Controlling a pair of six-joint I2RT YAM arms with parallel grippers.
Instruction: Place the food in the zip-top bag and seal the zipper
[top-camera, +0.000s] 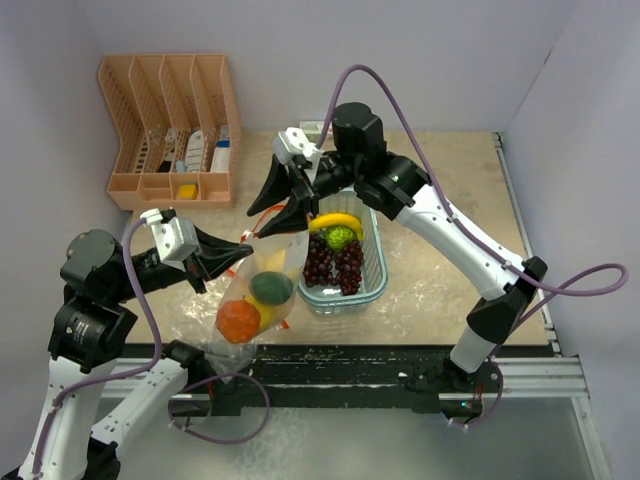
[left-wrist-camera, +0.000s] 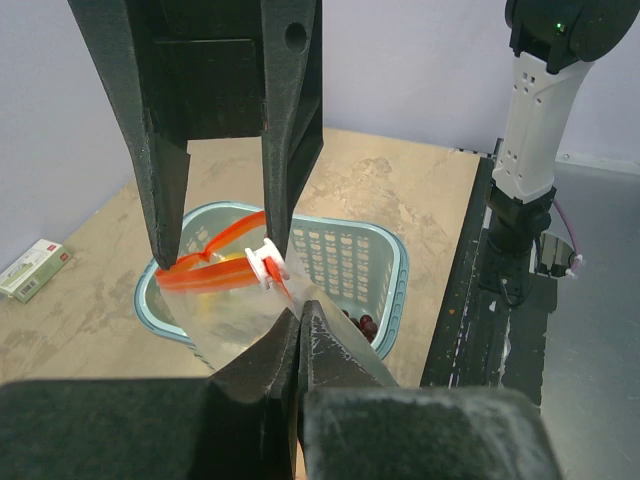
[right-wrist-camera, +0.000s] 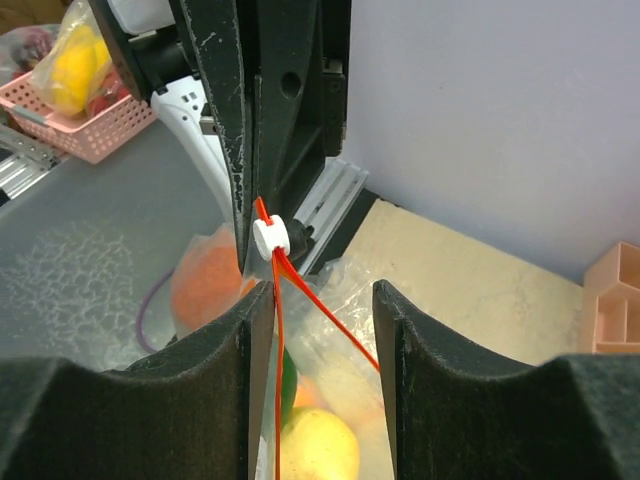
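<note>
The clear zip bag (top-camera: 258, 300) hangs from my left gripper (top-camera: 240, 250), which is shut on it beside the white slider (left-wrist-camera: 268, 262). The bag holds a red fruit (top-camera: 238, 320), a green one (top-camera: 271, 288) and yellow pieces (right-wrist-camera: 320, 450). Its orange zipper (left-wrist-camera: 205, 272) runs along the top edge. My right gripper (top-camera: 278, 205) is open above the bag's mouth; in the left wrist view its fingertips straddle the zipper band. In the right wrist view the zipper strands run between its fingers.
A green basket (top-camera: 370, 290) with banana, grapes and a leafy green item stands behind the bag. A pink divided organiser (top-camera: 125, 190) is at the back left. The table's right part (top-camera: 430, 280) is clear.
</note>
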